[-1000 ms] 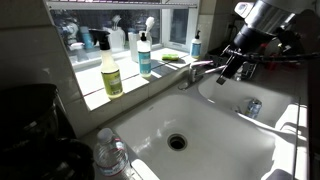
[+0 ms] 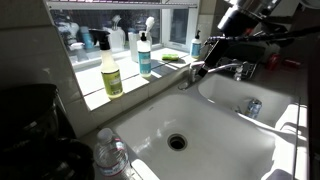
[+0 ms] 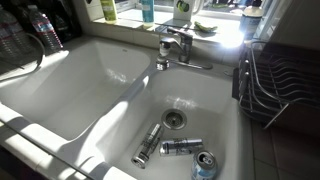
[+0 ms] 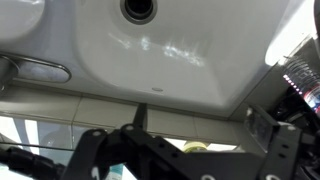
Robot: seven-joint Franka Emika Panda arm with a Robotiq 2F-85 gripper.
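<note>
My gripper is open in the wrist view, its two dark fingers apart with nothing between them. Below them lie the tiled edge and the white wall of a basin with a dark drain (image 4: 138, 8). In exterior view 1 the dark arm (image 2: 238, 25) reaches in from the upper right, its end near the faucet (image 2: 188, 78). Three cans lie in one basin in exterior view 2: one silver can (image 3: 147, 145), another silver can (image 3: 181, 146) beside it, and a bluish can (image 3: 204, 165) in front. The other basin (image 2: 205, 140) looks empty.
On the windowsill stand a yellow spray bottle (image 2: 110, 68) and a blue soap bottle (image 2: 145, 55). A clear water bottle (image 2: 110, 152) sits at the sink's left corner. The wire dish rack (image 3: 280, 85) is beside the can-filled basin.
Over the last second the arm has moved left in exterior view 1, bringing its end closer to the faucet. Its shift since about a second ago is slight. Bottles and visible cans stay put.
</note>
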